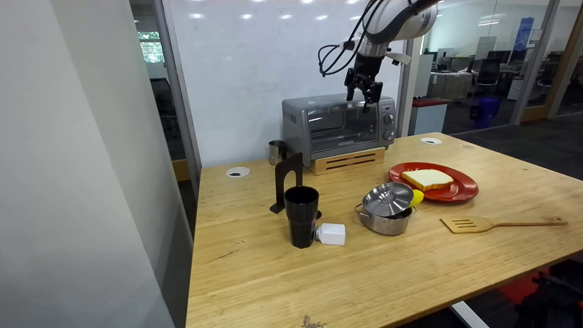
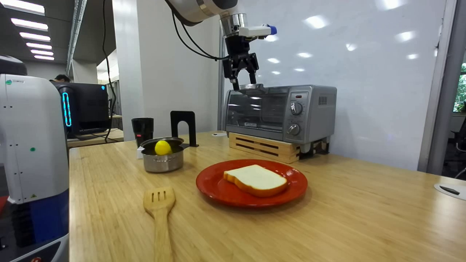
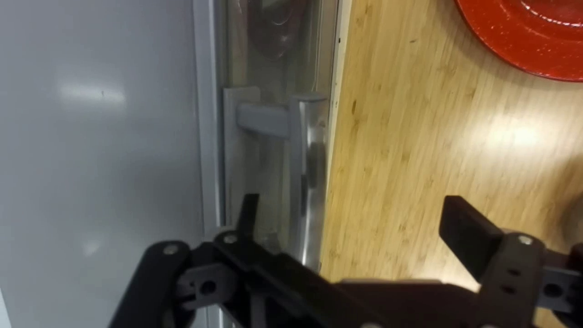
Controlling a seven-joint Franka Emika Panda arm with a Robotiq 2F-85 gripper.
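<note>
My gripper stands open at the upper front of the grey toaster oven, pointing down with nothing held. From the wrist view, the oven's metal handle runs through the space between my spread fingers, nearer the left one; whether the fingertips reach its depth is hard to tell. The glass oven door looks shut. A bread slice rests on a red plate in front of the oven.
A steel pot has its lid tilted on it, beside a yellow object. Nearby are a black cup, a white bottle, a black stand and a wooden spatula. The table's front left is clear.
</note>
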